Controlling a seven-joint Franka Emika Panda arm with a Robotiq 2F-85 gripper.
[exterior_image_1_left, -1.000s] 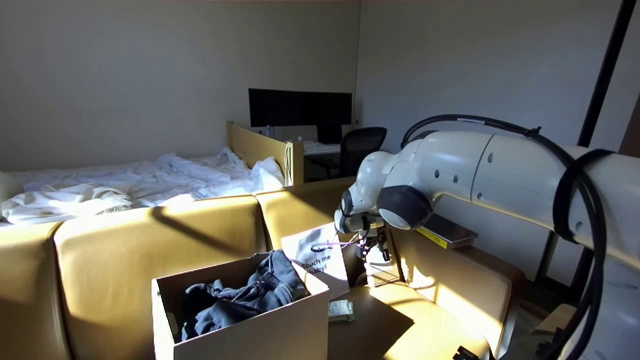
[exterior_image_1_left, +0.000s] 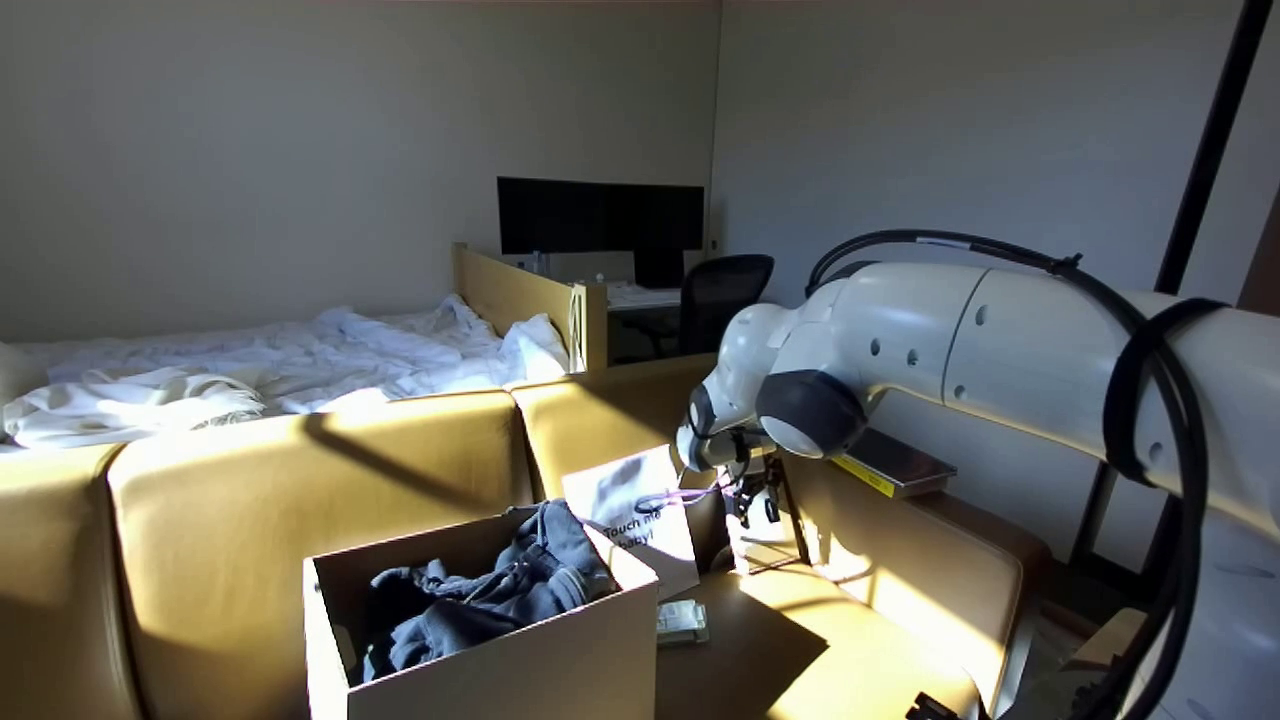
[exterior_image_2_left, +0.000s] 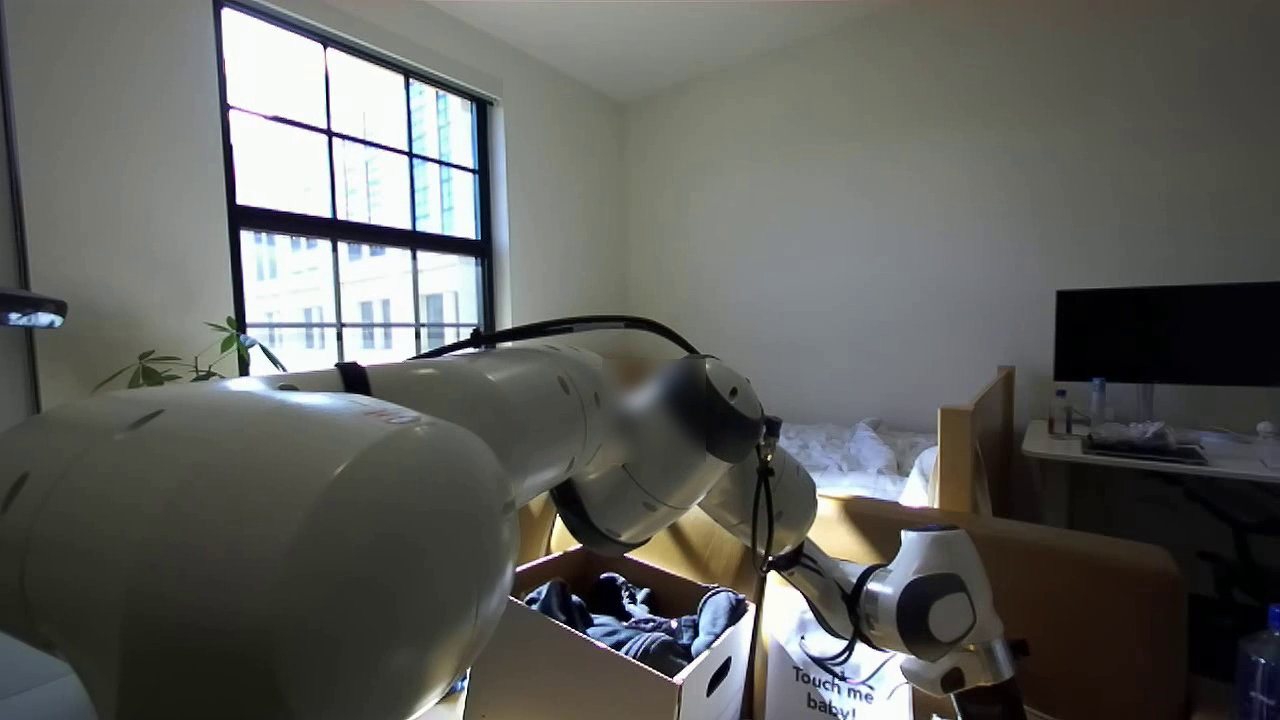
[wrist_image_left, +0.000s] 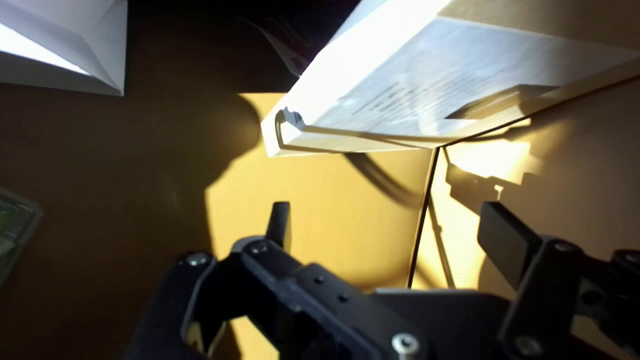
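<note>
My gripper stands open above the tan couch seat (wrist_image_left: 336, 186), its two black fingers wide apart and nothing between them. Ahead of the fingers in the wrist view, a white box-like package (wrist_image_left: 384, 78) with faint print stands in the seat's corner, apart from them. From exterior view 1 the gripper (exterior_image_1_left: 758, 498) hangs in front of that package (exterior_image_1_left: 762, 546). To its left leans a white bag (exterior_image_1_left: 642, 516) reading "Touch me baby!". A small clear packet (exterior_image_1_left: 681, 622) lies on the seat nearby. In exterior view 2 the fingertips are out of frame.
An open carton (exterior_image_1_left: 504, 654) filled with dark clothing (exterior_image_1_left: 492, 600) stands left of the bag. The couch arm (exterior_image_1_left: 924, 588) bounds the seat on the right, and a flat dark box (exterior_image_1_left: 894, 462) rests on top of it. Bare seat shows in front of the package.
My gripper has shifted slightly to the right in exterior view 1. The carton, bag and packet have stayed in place.
</note>
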